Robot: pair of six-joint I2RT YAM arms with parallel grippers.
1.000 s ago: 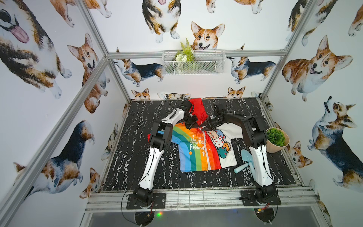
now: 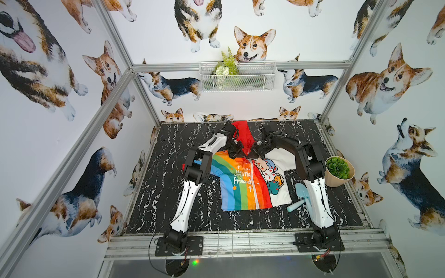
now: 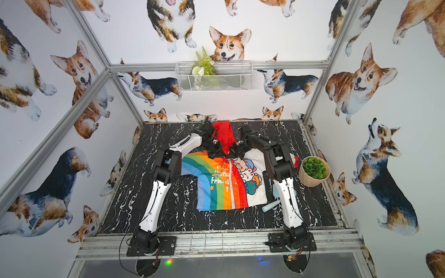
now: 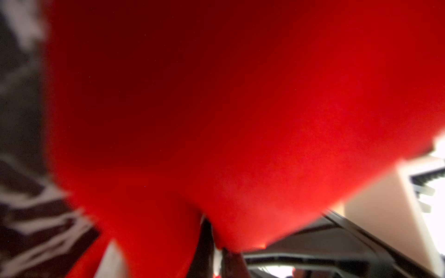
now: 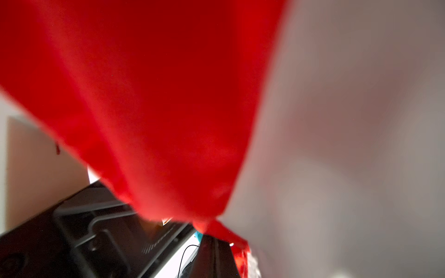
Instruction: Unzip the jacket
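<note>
The jacket lies front up on the black marbled table, its rainbow half at left and white half with cartoon animals at right. Its red hood points to the back, and the pale zipper line runs down the front. At the collar my left gripper is shut on the jacket's red cloth, which fills most of the left wrist view. Close beside it, my right gripper is shut at the zipper's top; its fingers show nothing clear between them. The zipper pull is hidden.
A light-blue toy shovel lies right of the jacket, partly under the right arm. A potted plant stands at the table's right edge. The front left of the table is clear.
The right gripper's fingers, spread near the collar a second ago, have come together, and the gripper has shifted slightly. The left gripper stays at the collar. The jacket has barely moved.
</note>
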